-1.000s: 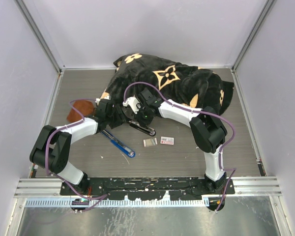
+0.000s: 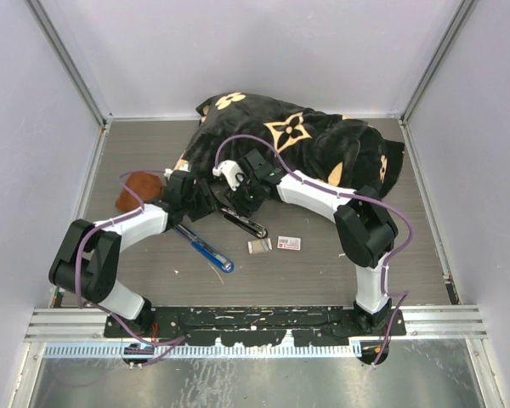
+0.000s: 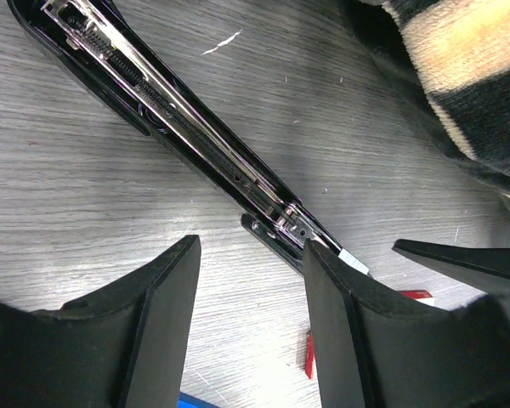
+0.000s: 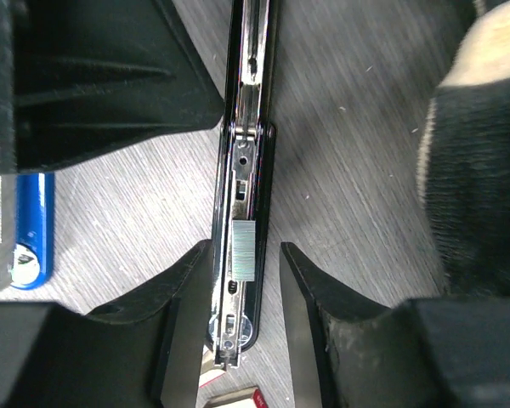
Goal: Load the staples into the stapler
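Note:
The black stapler (image 2: 253,226) lies on the table with its top swung open, baring the metal channel and spring (image 3: 136,76) in the left wrist view. A short grey strip of staples (image 4: 243,252) sits in the channel near the front end in the right wrist view. My right gripper is part open above it, one finger to each side of the strip and nothing gripped. My left gripper also stands part open and empty, near the stapler's channel. In the top view both grippers hide the stapler's rear part.
A blue stapler (image 2: 208,253) lies to the left. Two small boxes, one brownish (image 2: 259,246) and one white and red (image 2: 289,243), sit in front of the black stapler. A patterned dark blanket (image 2: 297,140) is bunched behind; a brown cloth (image 2: 140,191) lies left. The front right is clear.
My right arm has shifted slightly, and the visible front end of the black stapler sits a touch nearer the table's front. The left arm has barely moved.

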